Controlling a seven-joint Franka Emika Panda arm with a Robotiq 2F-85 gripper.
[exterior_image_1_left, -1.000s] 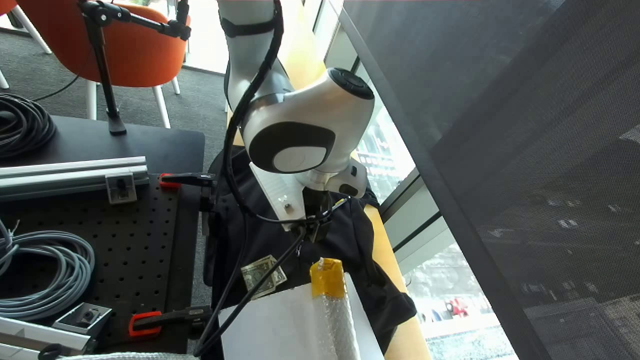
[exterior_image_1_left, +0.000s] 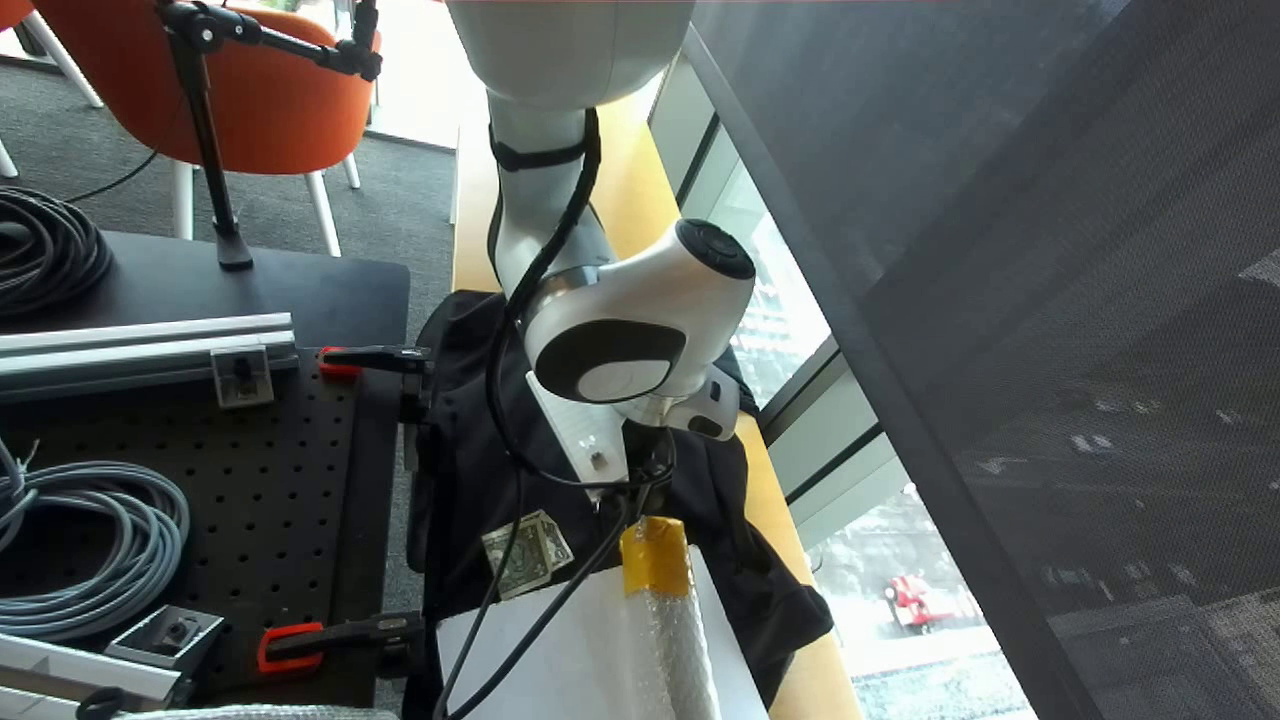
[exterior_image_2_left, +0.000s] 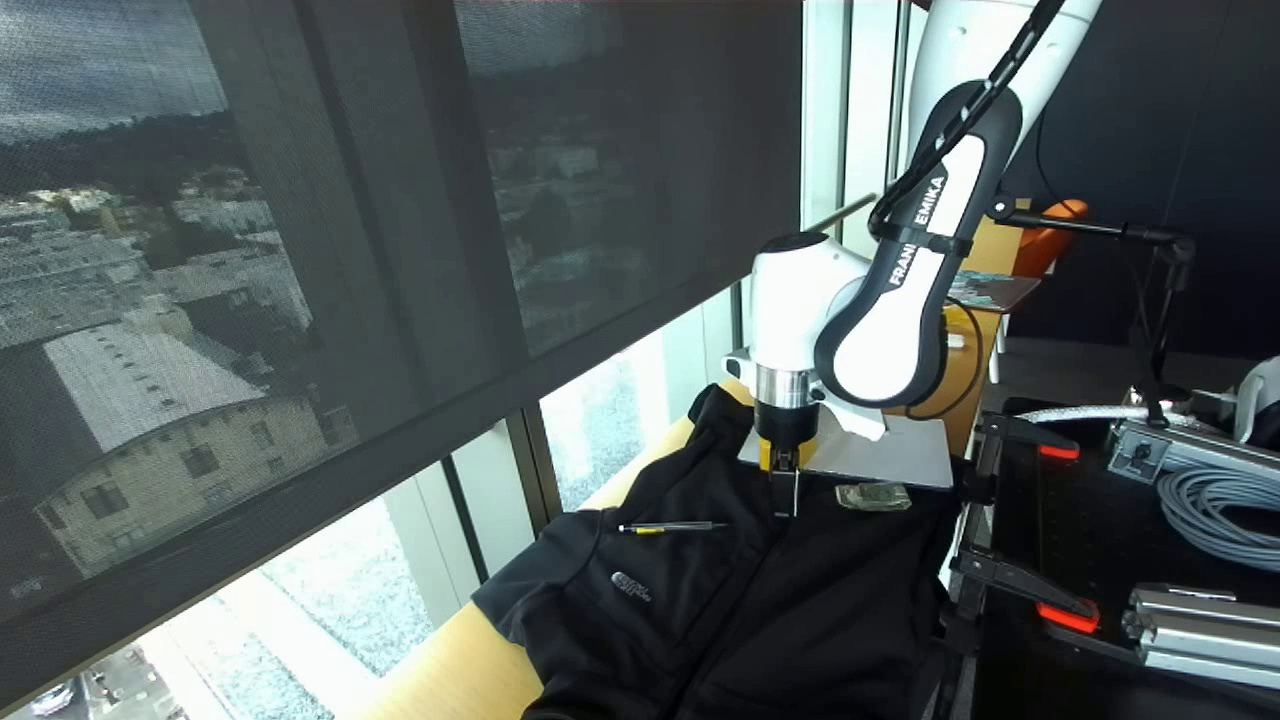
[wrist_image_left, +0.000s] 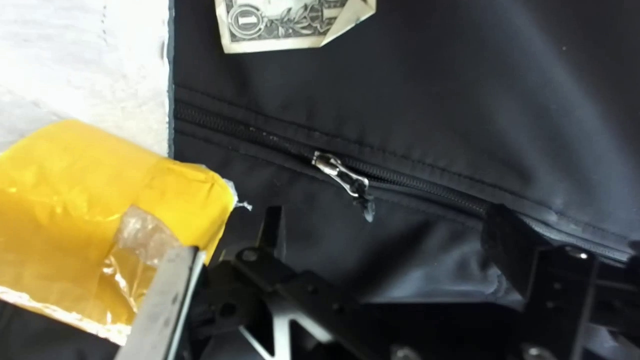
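A black jacket (exterior_image_2_left: 828, 600) is spread over the wooden ledge, its zipper running across the wrist view. On that zipper lies a silver pull (wrist_image_left: 345, 175) with a short dark tab. My gripper is open low above the cloth, the zipper pull in front of the space between its fingers. Nothing shows between them. One black finger (wrist_image_left: 271, 231) is at the left, close to the yellow-taped end (wrist_image_left: 114, 198) of a wrapped piece; the other is at the right by the zipper line. From the second exterior view, the gripper (exterior_image_2_left: 785, 494) points straight down.
A folded dollar bill (exterior_image_2_left: 873, 496) rests on the jacket beside the white board (exterior_image_1_left: 540, 636). On the jacket's chest lies a thin pen-like tool (exterior_image_2_left: 672, 527). Clamps (exterior_image_1_left: 348, 636) line the black table's edge, and the window blind (exterior_image_1_left: 1020, 300) stands close alongside.
In the first exterior view, the arm has come down and across toward the white board and its yellow-taped piece. The bill and board have stayed in place.
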